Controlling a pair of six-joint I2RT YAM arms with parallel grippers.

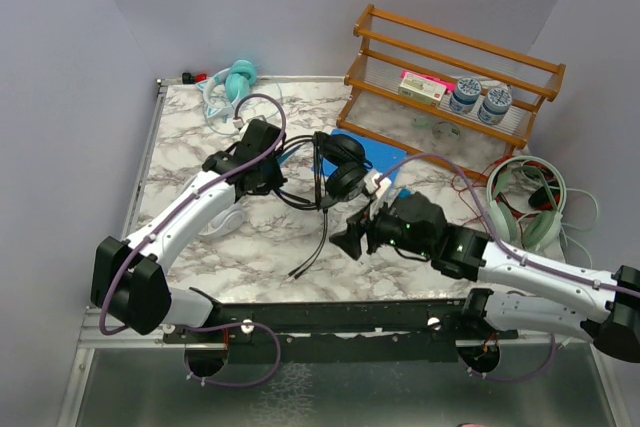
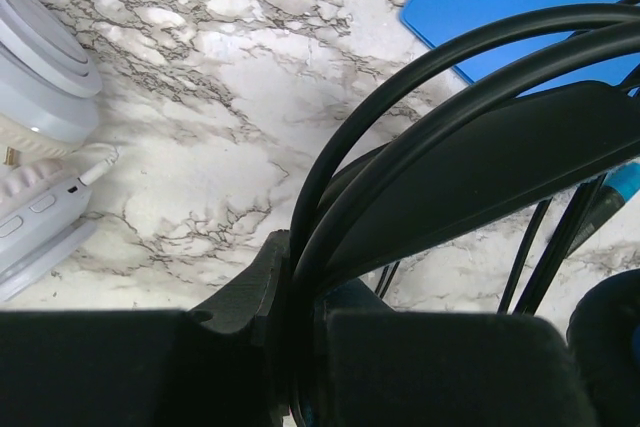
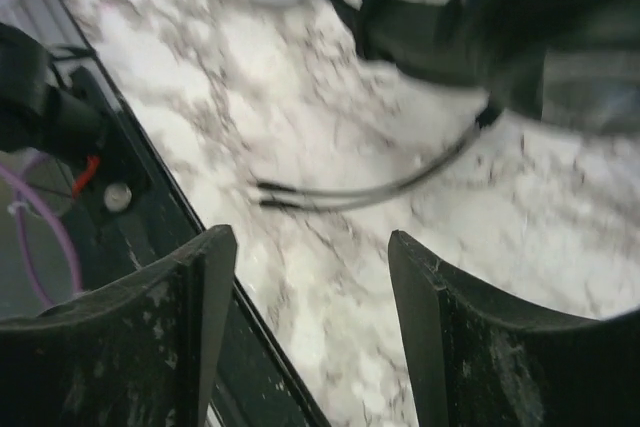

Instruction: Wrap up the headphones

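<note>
Black headphones [image 1: 342,157] hang above the marble table. My left gripper [image 1: 271,183] is shut on the headband's twin rods, seen close in the left wrist view [image 2: 300,297]. Two loose cable ends [image 3: 340,197] trail toward the front edge. My right gripper [image 1: 359,232] is part open, to the right of and in front of the headphones, with nothing visible between its blurred fingers in the right wrist view.
A blue mat [image 1: 380,147] lies behind, with a wooden rack [image 1: 460,37] at the back right. White headphones [image 2: 40,67] lie left, teal headphones [image 1: 240,77] at the back, green-white headphones [image 1: 540,232] at the right. The front middle is mostly clear.
</note>
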